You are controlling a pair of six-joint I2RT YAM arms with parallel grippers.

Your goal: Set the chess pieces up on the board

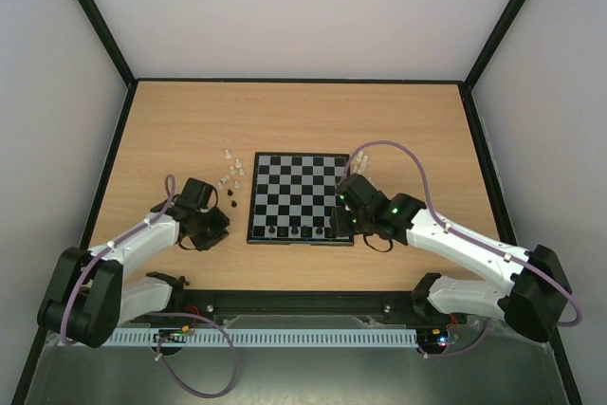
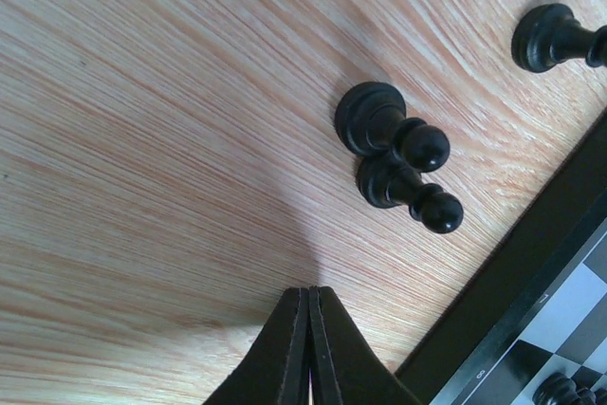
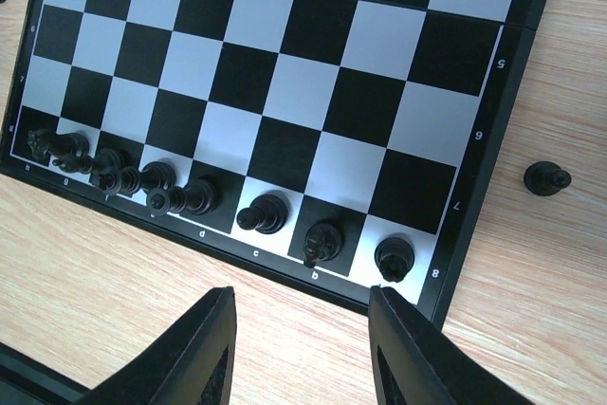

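Observation:
The chessboard [image 1: 302, 187] lies mid-table, with a row of black pieces along its near edge, among them a rook-like corner piece [image 3: 395, 259] and its neighbour, a knight-like piece [image 3: 322, 242]. In the left wrist view my left gripper is shut, its tips together with nothing between them. Ahead of it two black pawns [image 2: 372, 120] stand side by side, and another pawn [image 2: 545, 37] is farther off, beside the board. No piece shows at the left fingertips. My right gripper is open and empty, just off the board's near edge.
White pieces [image 1: 228, 154] cluster left of the board, and more white pieces [image 1: 360, 160] lie at its right, partly behind the right arm. The far part of the table [image 1: 294, 116] is clear.

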